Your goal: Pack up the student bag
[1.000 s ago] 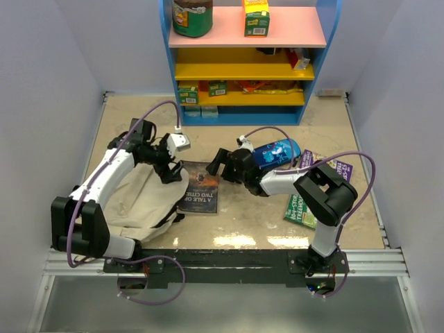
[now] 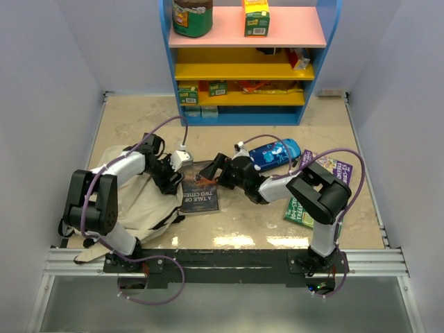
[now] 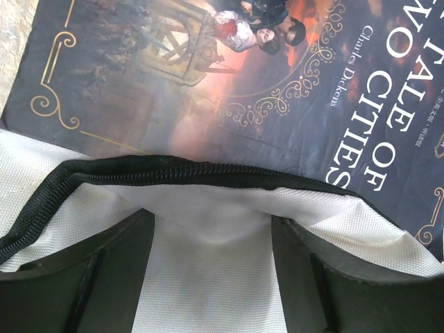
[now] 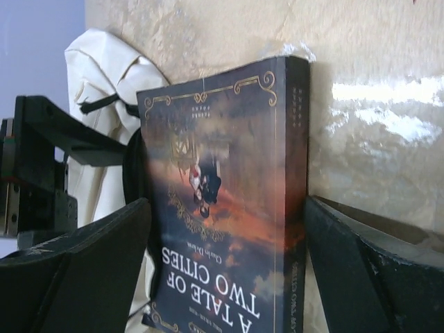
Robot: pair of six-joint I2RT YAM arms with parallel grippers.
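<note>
The book A Tale of Two Cities (image 2: 200, 198) lies flat on the table, against the opening of the white bag (image 2: 132, 201). My left gripper is low over the bag's zippered edge (image 3: 173, 177), fingers apart on the white fabric; whether it pinches any cloth I cannot tell. My right gripper is at the book's spine (image 4: 294, 173), one finger above the cover and one beside the spine; whether it grips the book is unclear.
A blue pencil case (image 2: 277, 152) and purple and green books (image 2: 300, 215) lie to the right. A shelf unit (image 2: 243, 73) with boxes stands at the back. The table's front middle is clear.
Over the last second my left arm has moved down and slightly forward onto the bag's edge. My right gripper has shifted only slightly at the book.
</note>
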